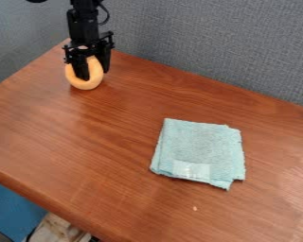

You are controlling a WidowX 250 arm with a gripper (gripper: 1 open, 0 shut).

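At the back left of the wooden table (116, 142), my black gripper (87, 59) points down over an orange, rounded object (82, 81), perhaps a bowl or ring. Its fingers reach into or onto that object and hide part of it. Whether they are shut on it is not clear. A folded pale teal cloth (196, 148) lies flat on the right half of the table, well away from my gripper.
Grey padded walls (218, 43) stand behind the table and to its left. The table's middle and front are clear. Past the front-left edge lie a blue surface (8, 210) and some clutter.
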